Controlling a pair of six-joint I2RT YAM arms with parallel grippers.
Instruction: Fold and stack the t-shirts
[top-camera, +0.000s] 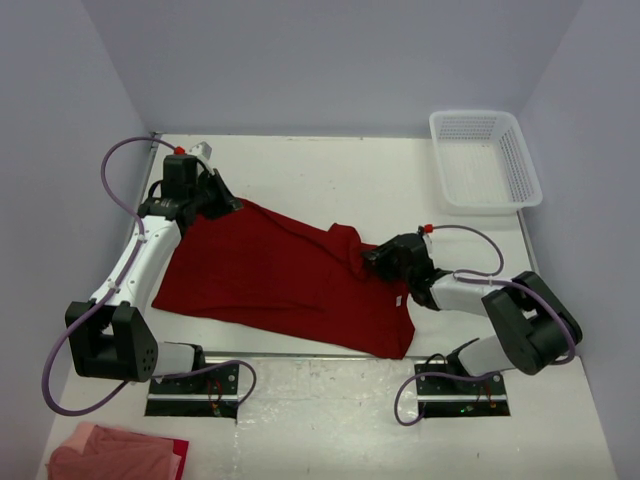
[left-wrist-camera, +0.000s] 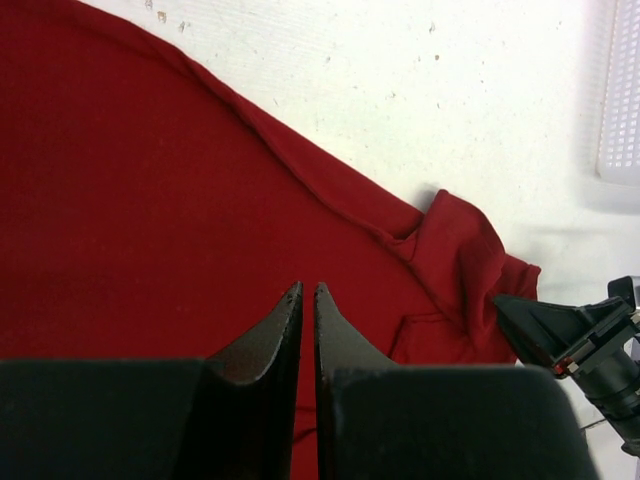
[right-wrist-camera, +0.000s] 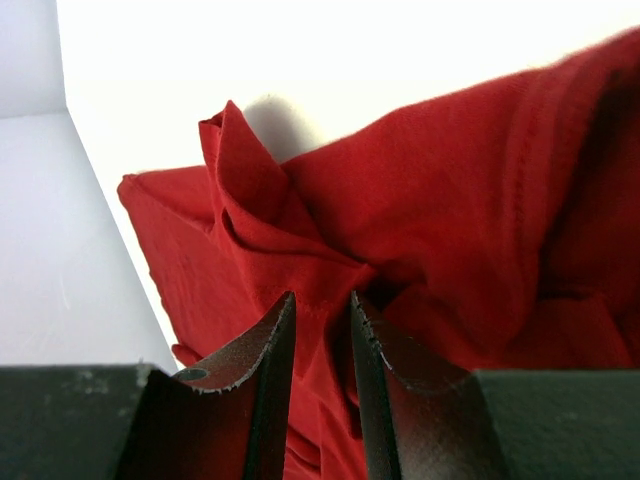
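Observation:
A dark red t-shirt lies spread across the table, its upper right part bunched into folds. Over the shirt's upper left edge hovers my left gripper; its fingertips stand a narrow gap apart with nothing between them. My right gripper is at the bunched cloth on the right, partly open. A raised ridge of red fabric shows in the gap between its fingers, but whether they touch it I cannot tell.
An empty white basket stands at the back right. Pinkish and red folded cloth lies at the front left corner, off the main table. White table surface is bare behind the shirt.

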